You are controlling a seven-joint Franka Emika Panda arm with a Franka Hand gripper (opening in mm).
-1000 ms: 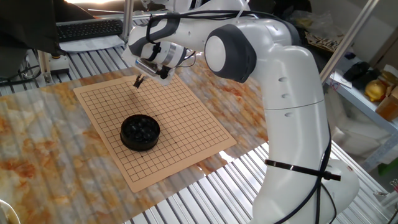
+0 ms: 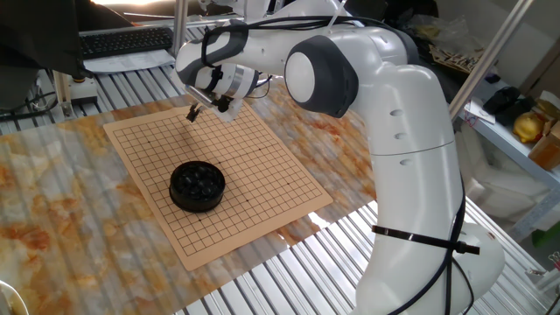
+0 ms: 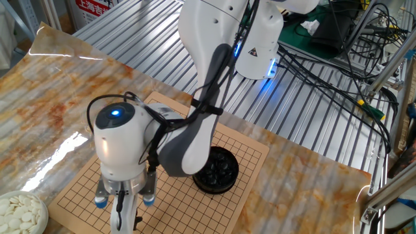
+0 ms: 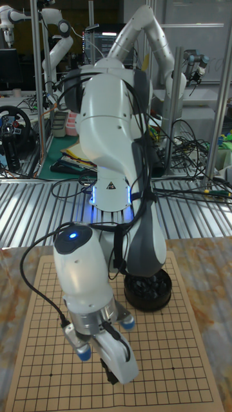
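A round black bowl [image 2: 195,206] holding black stones stands on a tan gridded board [image 2: 271,175]. Above the board's far part hangs my gripper [image 2: 192,114], apart from the bowl; its dark fingertips are too small there to show whether they are apart or together. In exterior view 2 the gripper [image 3: 133,223] is near the lower edge, left of the black bowl [image 3: 215,188], its tips partly hidden. In exterior view 3 the gripper [image 4: 109,374] points down over the board, left of and nearer the camera than the black bowl [image 4: 147,302]. No stone shows at its tips.
A pale bowl of white stones [image 3: 44,214] stands left of the board in exterior view 2. The marbled table top [image 2: 79,219] beside the board is mostly clear. Slatted metal [image 2: 289,271] borders it, and a keyboard [image 2: 127,41] lies beyond.
My gripper has shifted very slightly left in exterior view 1. The bowl and board stay where they were.
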